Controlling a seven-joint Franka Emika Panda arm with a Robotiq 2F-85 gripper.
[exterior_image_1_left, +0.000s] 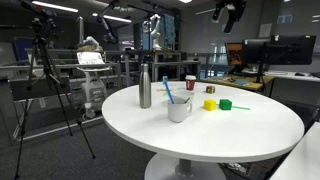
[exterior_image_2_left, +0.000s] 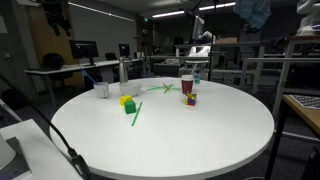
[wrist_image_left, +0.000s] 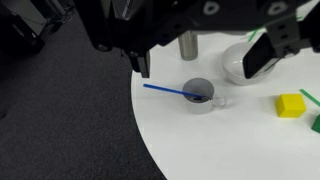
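Observation:
On the round white table (exterior_image_1_left: 250, 130) stands a white mug (exterior_image_1_left: 180, 110) with a handle. A blue stick (wrist_image_left: 170, 90) leans in the mug, one end sticking out past its rim. My gripper is open, its dark fingers spread wide and nothing between them; the mug shows below that gap in the wrist view. Both exterior views show the gripper high up, well clear of the tabletop. Beside the mug is a white bowl (wrist_image_left: 234, 66). A yellow cube (exterior_image_1_left: 209, 104) and a green cube (exterior_image_1_left: 225, 104) lie near each other.
A tall metal bottle (exterior_image_1_left: 145, 88) stands close to the mug and bowl. Farther off are a red cup (exterior_image_2_left: 187, 84) and a small multicoloured block (exterior_image_2_left: 190, 100). One green stick (exterior_image_2_left: 137, 115) lies by the green cube. Much of the tabletop is bare.

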